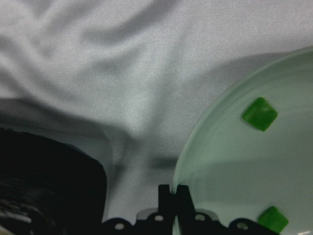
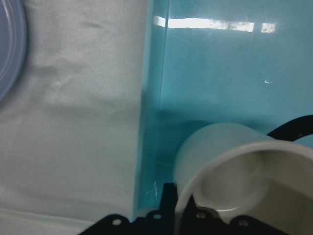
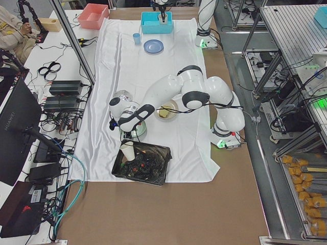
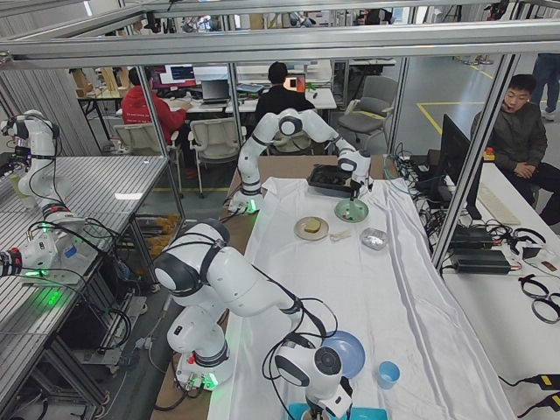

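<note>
My left gripper is shut on the rim of a pale green plate (image 1: 234,171), which holds green cubes (image 1: 259,114). A black bin with a dark liner (image 1: 49,176) lies beside the plate. In the right wrist view, my right gripper is shut on the rim of a white cup (image 2: 215,144), lying tilted in or just over a light blue bin (image 2: 220,73). The cup's black handle (image 2: 288,128) is partly visible.
A blue plate (image 3: 154,46) and blue cup (image 3: 136,38) stand near the blue bin. A beige plate (image 4: 306,234) with a yellow item and a foil tray (image 4: 374,240) lie near the green plate. A white cloth's middle is largely clear.
</note>
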